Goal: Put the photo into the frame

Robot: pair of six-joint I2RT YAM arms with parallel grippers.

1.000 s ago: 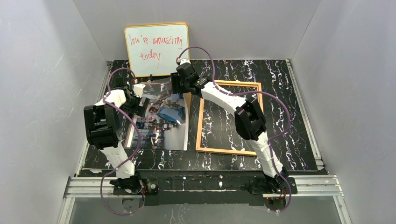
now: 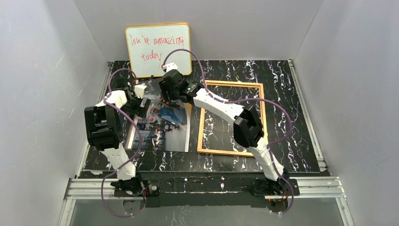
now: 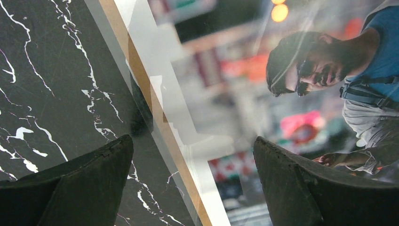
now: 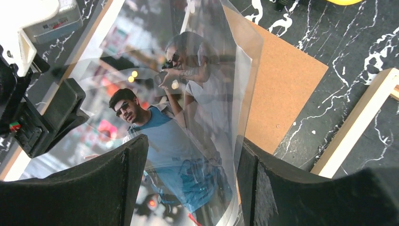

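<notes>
The photo [image 2: 160, 134], a street scene with a white border, lies on a brown backing board [image 4: 277, 94] at the left of the table. A clear sheet [image 4: 242, 80] covers it and curls up at its far right side, baring part of the board. My right gripper is above the photo, fingers parted; the curled edge passes close to its right fingertip, and whether they touch is unclear. Over the photo's left edge my left gripper stands open, fingers on either side. The empty wooden frame [image 2: 202, 125] lies at right.
Behind the photo stands a yellow-edged whiteboard [image 2: 157, 49] with red writing. Dark marbled table [image 2: 291, 150] is clear right of the frame. My right forearm [image 2: 219, 104] crosses over the frame's far left part.
My right gripper has moved left across the far end of the photo, away from the right edge. The left arm and the wooden frame have stayed put.
</notes>
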